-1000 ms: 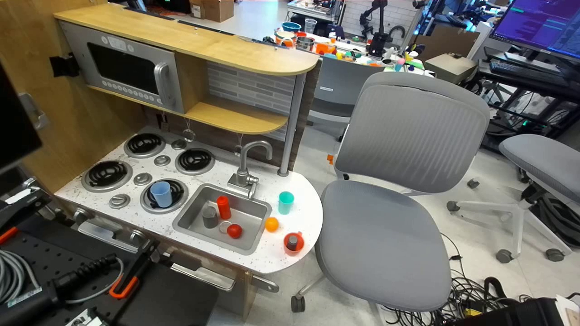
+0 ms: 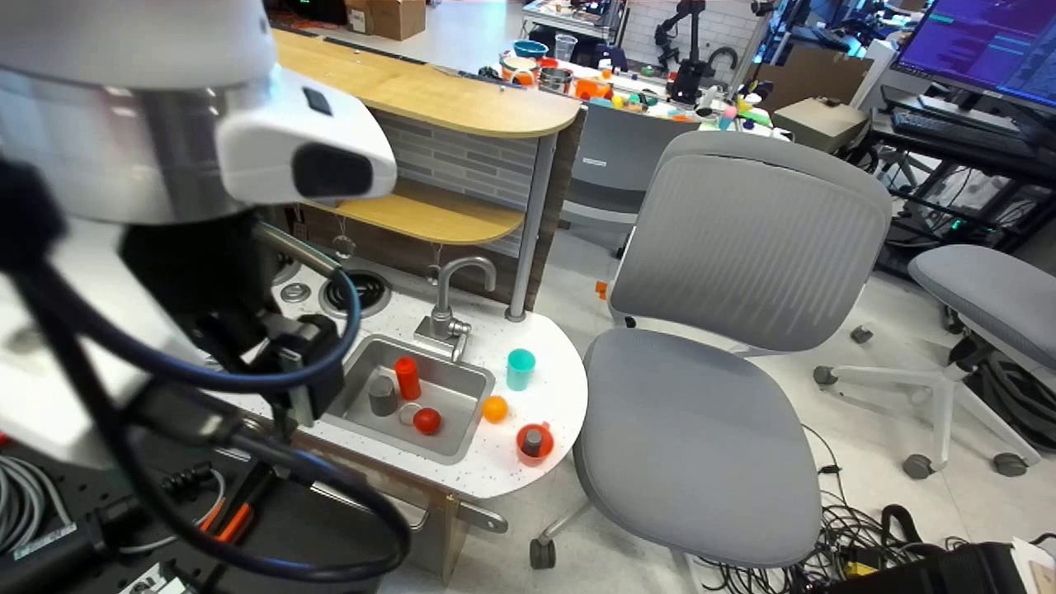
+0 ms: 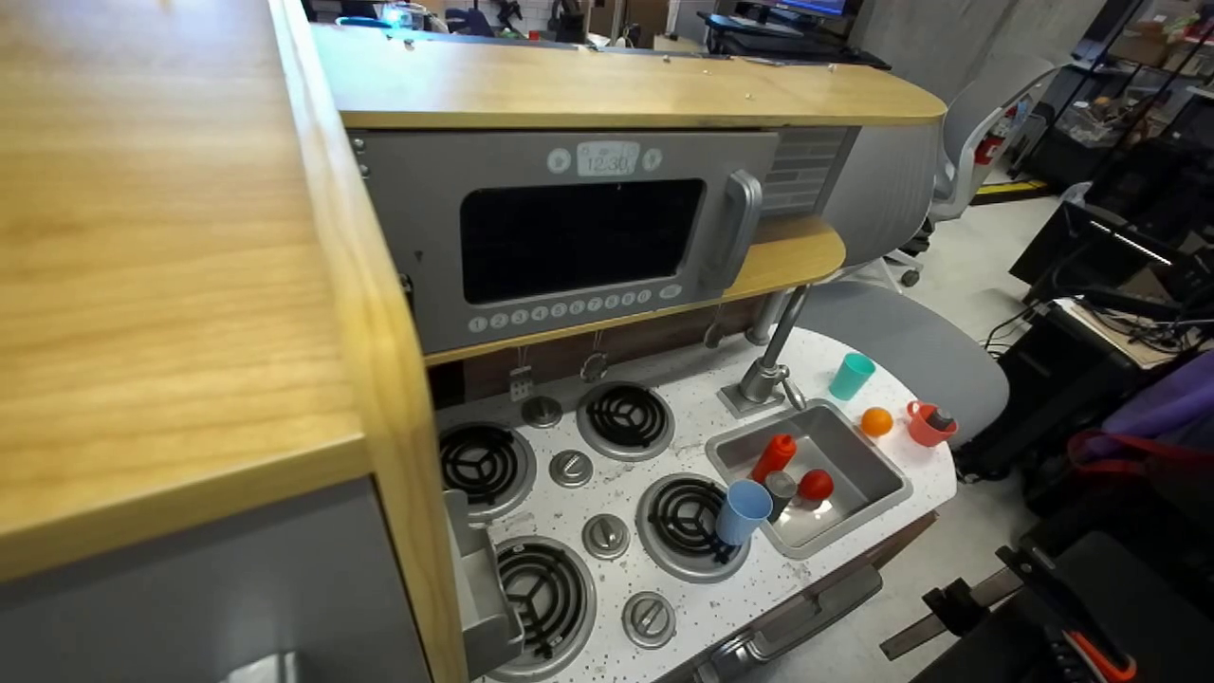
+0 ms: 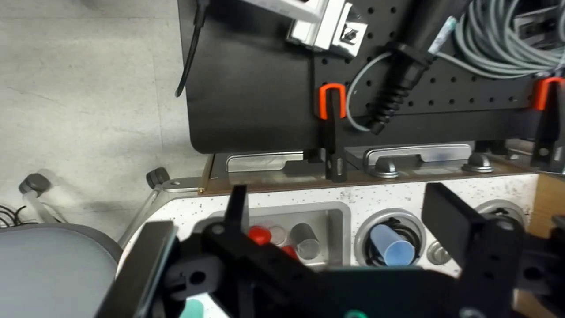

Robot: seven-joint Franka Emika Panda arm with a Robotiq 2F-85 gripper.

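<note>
My gripper stands open in the wrist view, its two dark fingers (image 4: 449, 220) wide apart with nothing held between them. In exterior view 1 the arm covers the stove. A blue cup (image 3: 743, 512) sits on the burner beside the sink (image 3: 871, 507); the arm hides it in exterior view 1. Inside the sink lie a red bottle (image 2: 407, 377), a grey cup (image 2: 382, 395) and a red ball-like item (image 2: 426, 421). On the counter are a teal cup (image 2: 520, 368), an orange (image 2: 494, 407) and a red cup (image 2: 535, 444) with a dark item in it.
The faucet (image 2: 445, 297) rises behind the sink. A microwave (image 3: 580, 233) and wooden shelf (image 3: 797, 256) overhang the back of the counter. A grey chair (image 2: 693, 436) stands against the rounded counter end. A black table (image 4: 254, 106) with cables and clamps borders the front.
The arm has come in from the left in exterior view 1 and now blocks the microwave, most of the stove and the blue cup. The sink and counter items look unmoved.
</note>
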